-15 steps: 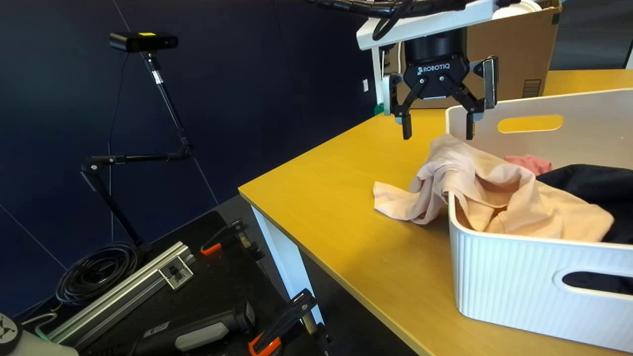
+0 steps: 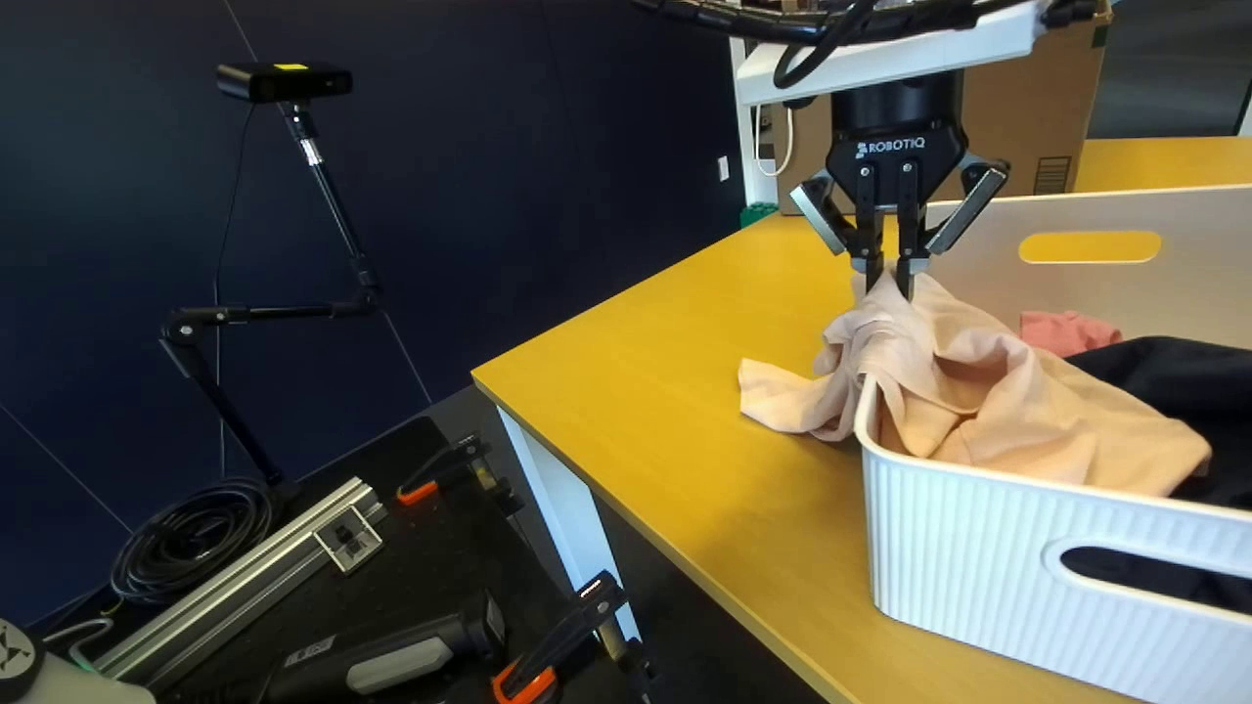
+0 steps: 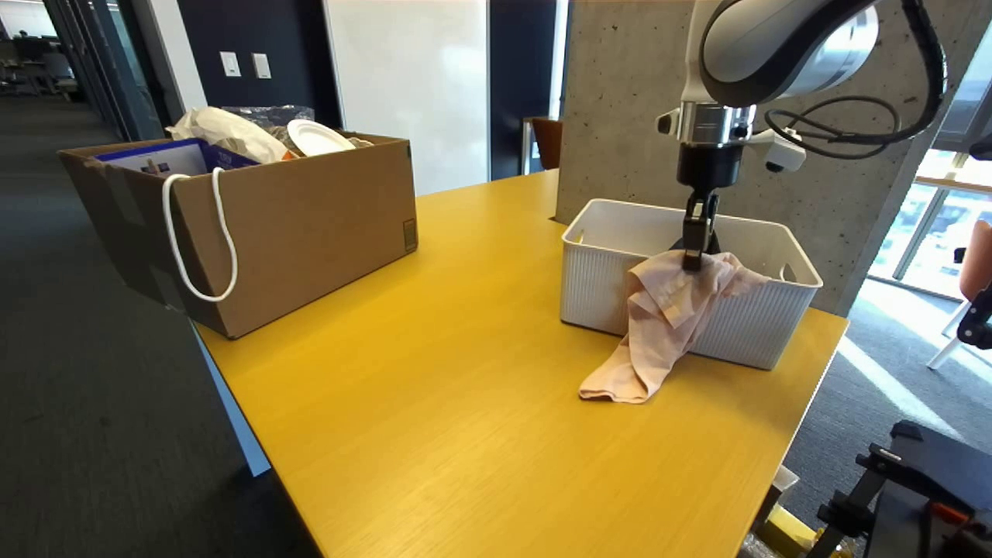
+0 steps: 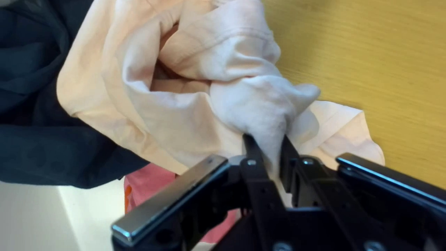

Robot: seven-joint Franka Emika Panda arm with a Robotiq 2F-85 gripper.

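A peach-coloured cloth (image 2: 998, 399) is draped over the side wall of a white ribbed bin (image 2: 1033, 563), partly inside and partly hanging onto the table. My gripper (image 2: 888, 282) is shut on a pinched fold of it, just above the bin's rim. In the wrist view, the cloth (image 4: 188, 113) bunches up between the fingertips. From the other side, exterior view 2 shows the cloth's tail (image 3: 618, 377) resting on the yellow tabletop. Folds cover the rim under the gripper.
Inside the bin lie a dark cloth (image 4: 37, 146) and a pink-red cloth (image 4: 150, 184). A filled cardboard box (image 3: 316, 232) stands at the other end of the table (image 3: 465, 418). Between box and bin the tabletop is clear.
The gripper was open above the cloth; it has come down slightly rightward and closed on a fold. The bin has shifted a little to the left in exterior view 1.
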